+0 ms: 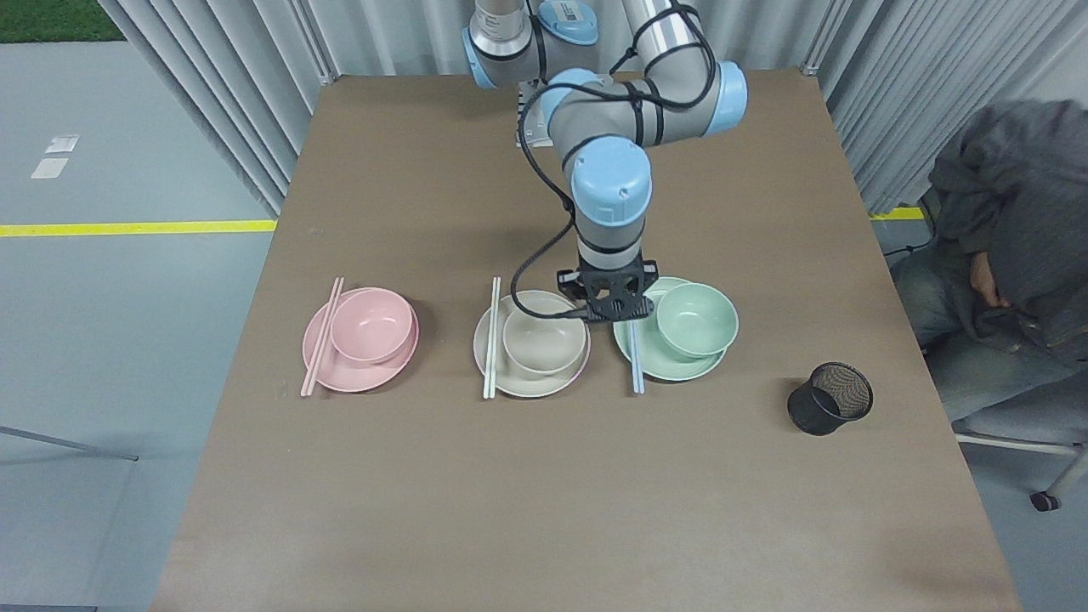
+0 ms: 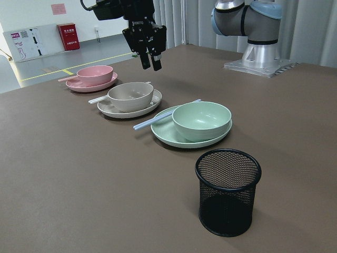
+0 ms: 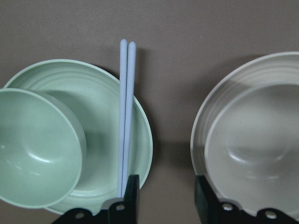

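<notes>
My gripper is open, hanging above the table between the green and white settings, with nothing between its fingers. The pale blue chopsticks [image 3: 126,116] lie across the green plate [image 3: 98,116] beside the green bowl [image 3: 35,144]. The white bowl [image 3: 254,144] sits on a white plate [image 3: 219,98], with white chopsticks [image 1: 492,342] at its left in the front view. A pink bowl [image 1: 371,322] on a pink plate [image 1: 357,376] with pink chopsticks [image 1: 313,362] stands at the left.
A black mesh cup [image 1: 828,399] stands right of the green setting. The front of the table [image 1: 571,510] is clear. A seated person [image 1: 1010,235] is beside the right edge.
</notes>
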